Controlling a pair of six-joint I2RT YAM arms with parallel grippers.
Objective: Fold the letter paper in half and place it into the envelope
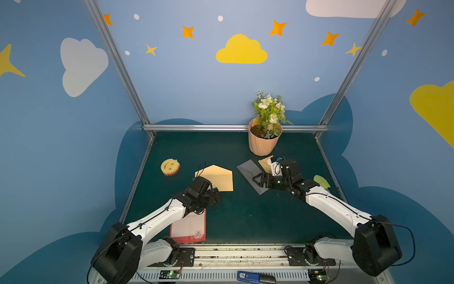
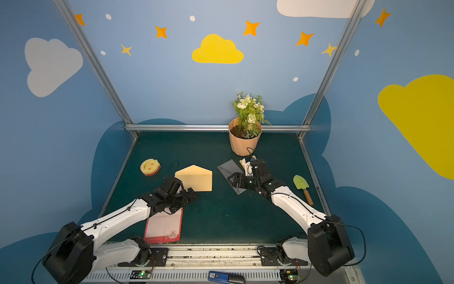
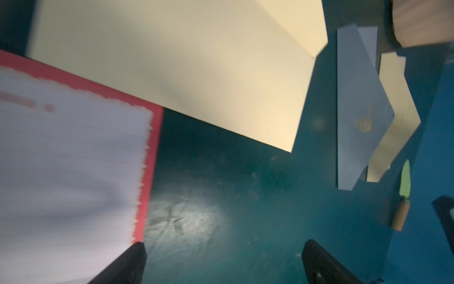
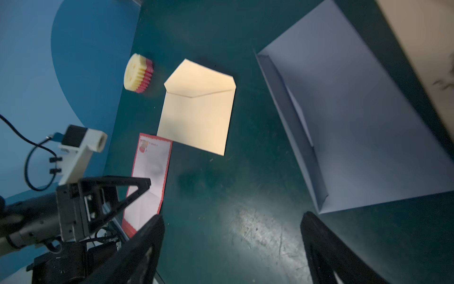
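The red-bordered letter paper (image 1: 189,227) lies flat and unfolded at the table's front left, partly covered by the left arm in the top views. Just behind it lies the cream envelope (image 2: 198,180), its flap pointing to the back; in the right wrist view the envelope (image 4: 196,116) shows its flap raised open. My left gripper hangs open above the table between paper and envelope, nothing between its fingers. Over the grey envelope (image 4: 354,113), right of centre, my right gripper is open and empty too.
A second cream envelope (image 3: 395,113) lies beside the grey one. The flower pot (image 1: 262,142) stands at the back, a yellow smiley cake (image 1: 170,167) at the left, a small trowel (image 2: 302,187) at the right. Clear table lies in the front middle.
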